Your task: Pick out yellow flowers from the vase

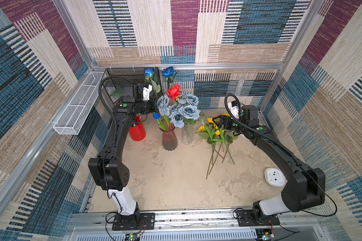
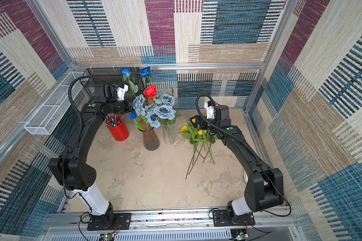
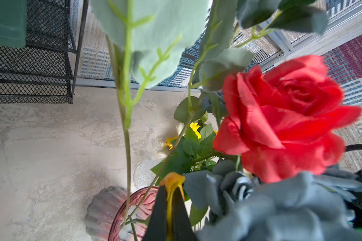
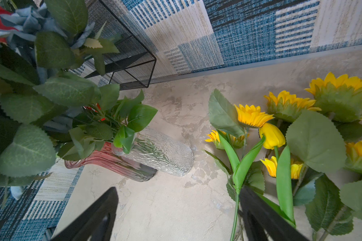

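Observation:
Two vases, a pink ribbed one (image 1: 169, 140) and a clear one (image 1: 187, 136), hold blue-grey roses, a red rose (image 3: 285, 116) and blue flowers. Several yellow flowers (image 4: 272, 135) lie with their stems on the table right of the vases. My left gripper is among the flowers over the pink vase's mouth, shut, with yellow at its tips; I cannot tell whether that is a petal or the tips themselves. My right gripper stands open above the table beside the lying flowers, nothing between its fingers.
A red cup (image 1: 137, 132) stands left of the vases. A black mesh rack (image 3: 36, 72) is at the back left, a white mesh basket (image 1: 74, 112) on the left rail, a white round socket (image 1: 274, 176) at front right. The front table (image 1: 165, 180) is clear.

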